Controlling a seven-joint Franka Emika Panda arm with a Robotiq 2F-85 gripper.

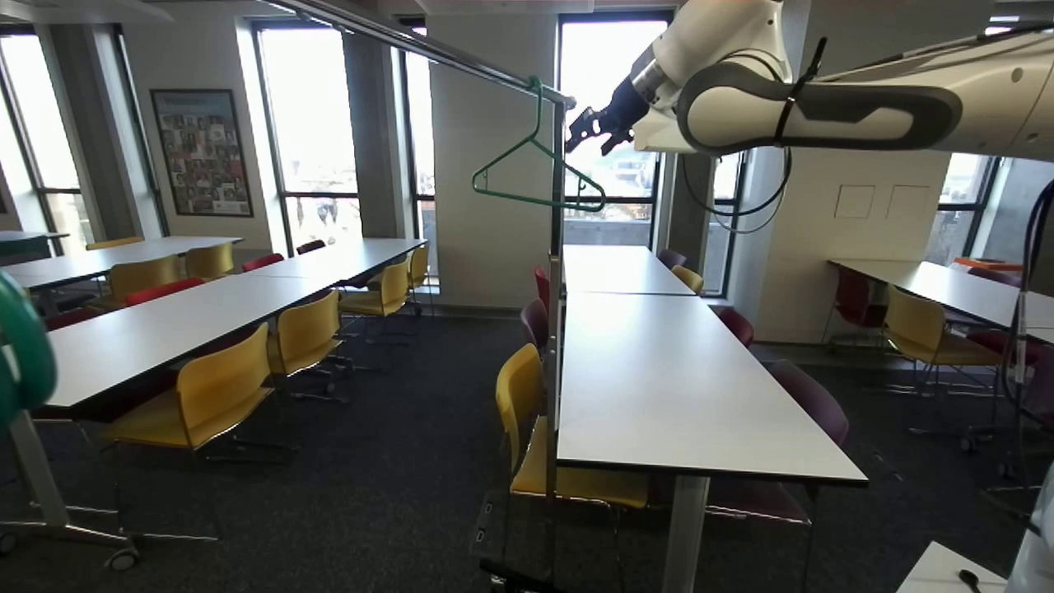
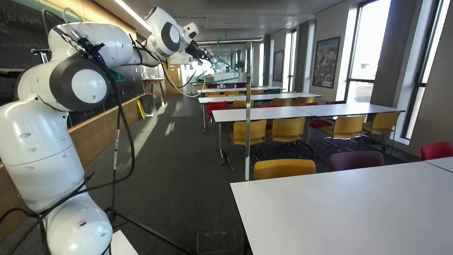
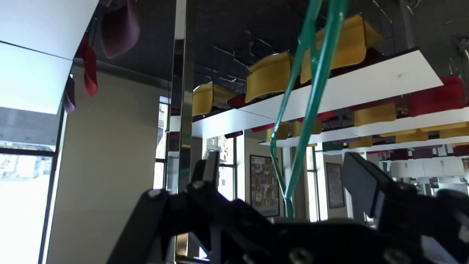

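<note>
A green hanger [image 1: 538, 201] hangs by its hook from the metal rail [image 1: 435, 49], close to the rail's end. My gripper [image 1: 599, 144] is to the right of the hanger in exterior view 1, and its fingers are parted. The wrist view shows the hanger [image 3: 313, 110] running down in front of the space between the spread fingers; nothing is gripped. In exterior view 2 the gripper [image 2: 211, 59] overlaps the side of the hanger [image 2: 221, 80], and I cannot tell there whether they touch.
The rack's upright post [image 1: 556, 296] stands close to the gripper. Below is a long white table [image 1: 682, 375] with yellow and purple chairs around it. Another row of tables [image 1: 198, 306] is to the left, with open floor between.
</note>
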